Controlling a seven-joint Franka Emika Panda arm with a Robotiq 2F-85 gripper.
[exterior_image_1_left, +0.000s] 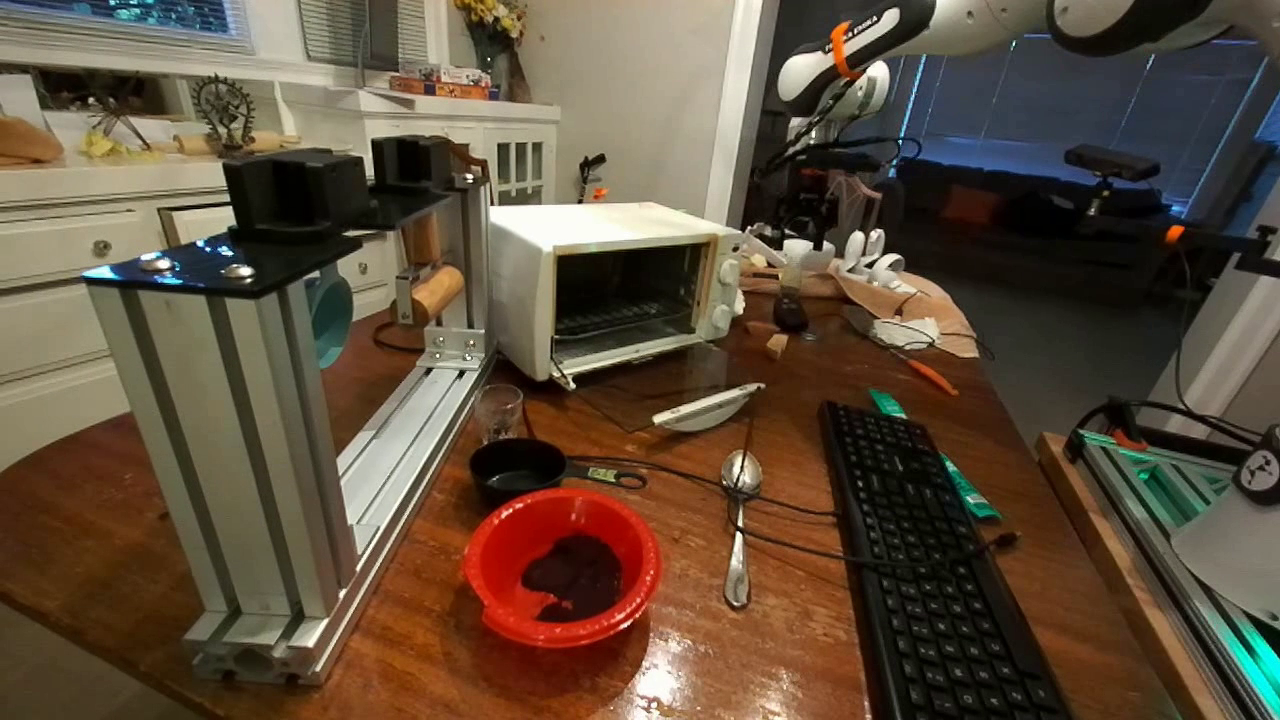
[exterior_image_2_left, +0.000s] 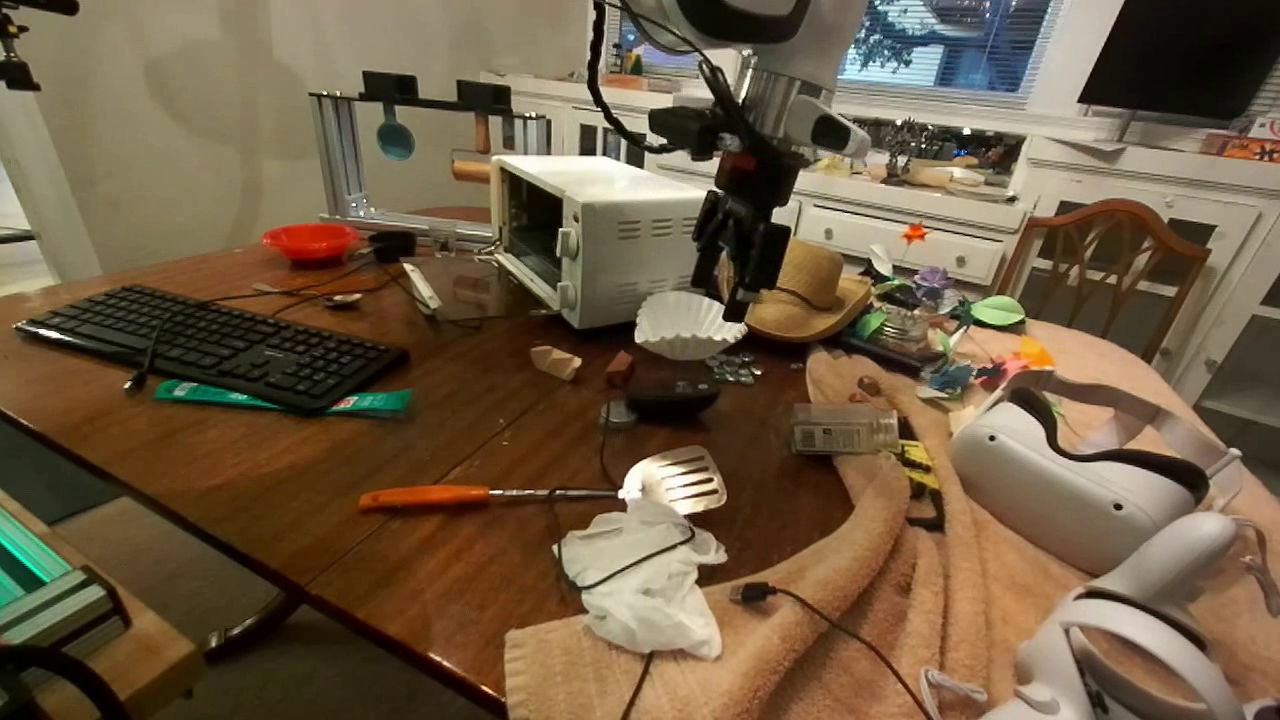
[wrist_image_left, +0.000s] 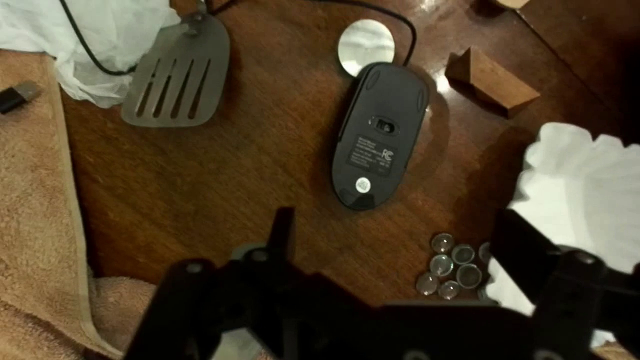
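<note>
In the wrist view my gripper is open, its two dark fingers wide apart with nothing held between them. It hangs above the table, pointing down, and in exterior view 2 the gripper (exterior_image_2_left: 734, 294) is beside and above the white fluted paper filter (exterior_image_2_left: 687, 326). A black computer mouse (wrist_image_left: 379, 138) lies upside down on the wood, its label and sensor facing up, apart from the fingers. One finger overlaps the filter (wrist_image_left: 585, 192) in the wrist view; whether they touch I cannot tell.
Small glass beads (wrist_image_left: 441, 264) lie near the filter. A wooden block (wrist_image_left: 492, 81), a silver disc (wrist_image_left: 366, 47) and a slotted spatula (wrist_image_left: 180, 72) surround the mouse. The white toaster oven (exterior_image_2_left: 612, 228), straw hat (exterior_image_2_left: 806, 288) and glass jar (exterior_image_2_left: 840, 428) stand close to the arm.
</note>
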